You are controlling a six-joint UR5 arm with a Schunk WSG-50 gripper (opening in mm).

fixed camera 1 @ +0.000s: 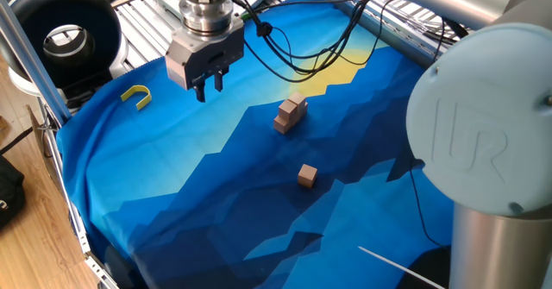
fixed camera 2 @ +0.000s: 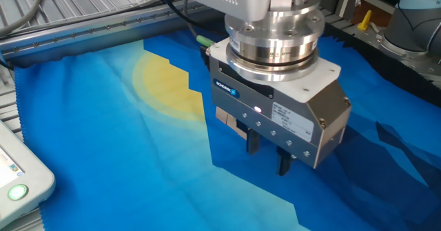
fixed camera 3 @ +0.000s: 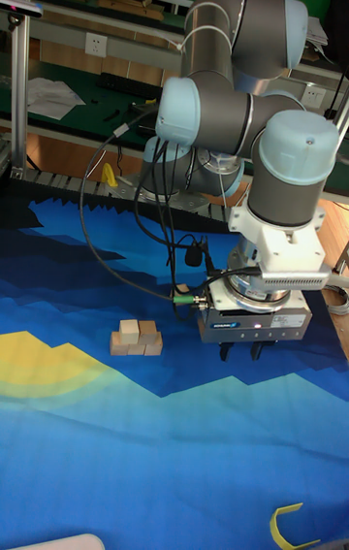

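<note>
My gripper (fixed camera 1: 210,93) hangs above the cloth. Its two black fingers (fixed camera 2: 253,143) stand apart with nothing between them, so it is open. A small stack of wooden cubes (fixed camera 1: 291,113) sits on the dark blue part of the cloth. In exterior view 3 the stack (fixed camera 3: 136,338) shows two cubes resting on a lower row, left of the gripper (fixed camera 3: 240,352). One single wooden cube (fixed camera 1: 307,176) lies apart from the stack; in exterior view 3 cables and the arm partly cover this cube (fixed camera 3: 181,288). Behind the gripper in exterior view 2, wooden cubes (fixed camera 2: 230,123) are mostly hidden.
A yellow curved piece (fixed camera 1: 136,96) lies near the cloth's edge. Black cables (fixed camera 1: 323,60) loop from the arm over the cloth. A white rod (fixed camera 1: 398,266) is near the arm's base. Much of the patterned cloth (fixed camera 1: 151,155) is bare.
</note>
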